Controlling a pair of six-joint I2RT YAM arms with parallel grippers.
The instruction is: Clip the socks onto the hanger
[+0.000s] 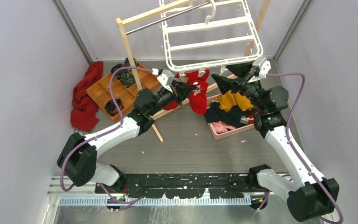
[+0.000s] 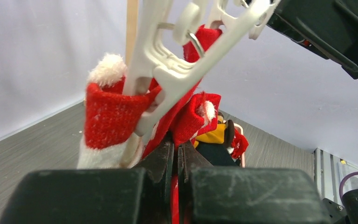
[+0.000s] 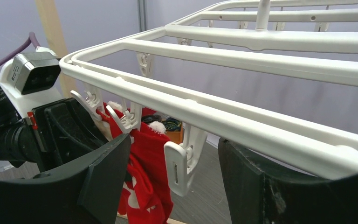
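Note:
My left gripper is shut on a red and white sock (image 1: pixel 198 100), which hangs below the front bar of the white hanger (image 1: pixel 214 64). In the left wrist view, another red sock (image 2: pixel 107 116) with a white cuff is in the near clip's jaws, left of my fingers. Red cloth (image 3: pixel 116 126) also lies against a middle clip (image 3: pixel 128 119); whether that clip grips it is hard to tell. My right gripper has its fingers spread, one on each side of an empty clip (image 3: pixel 182 161), with gaps showing around it.
A pink box (image 1: pixel 228 134) of clothes stands under the right arm. An orange divided tray (image 1: pixel 103 93) and red cloth (image 1: pixel 87 95) lie at the left. The wooden stand's post (image 1: pixel 129 51) rises near the left arm. Front floor is clear.

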